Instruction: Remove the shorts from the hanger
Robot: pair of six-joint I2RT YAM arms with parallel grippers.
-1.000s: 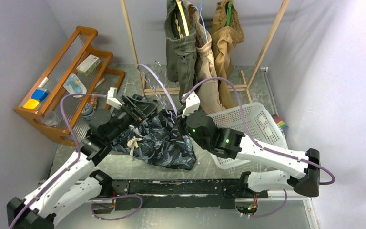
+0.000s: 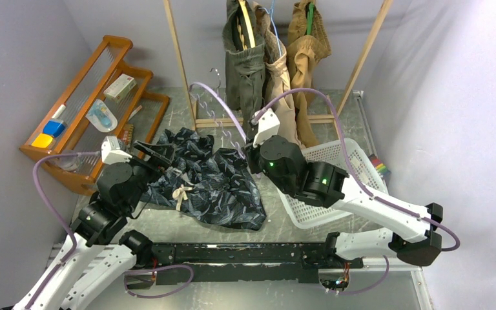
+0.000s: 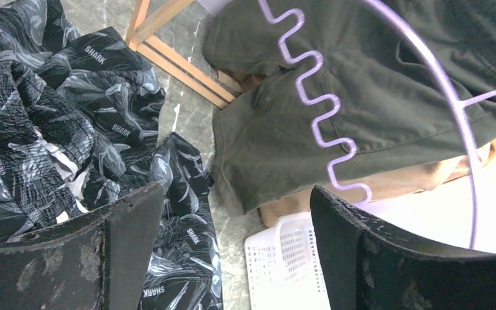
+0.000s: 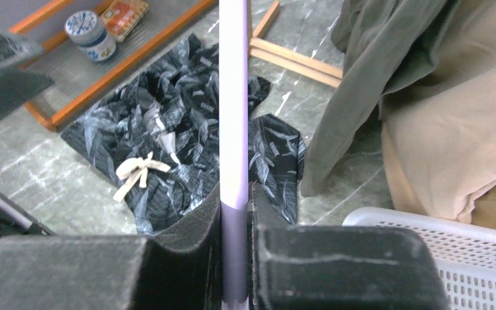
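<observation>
Dark patterned shorts with a pale drawstring bow lie crumpled on the floor, apart from any hanger. A purple hanger with wavy notches is up in the air; in the right wrist view its bar runs between the fingers of my right gripper, which is shut on it. My left gripper hovers over the left part of the shorts. In the left wrist view its fingers stand well apart with nothing between them, and the shorts are beyond.
Trousers hang from a wooden rack at the back. A white basket stands right, partly under my right arm. The wooden shelf with small items is at the left. Bare floor lies in front of the shorts.
My left gripper has drawn back leftward, away from the hanger. My right gripper shifted slightly right with the hanger, whose hook swung round. The shorts stay on the floor.
</observation>
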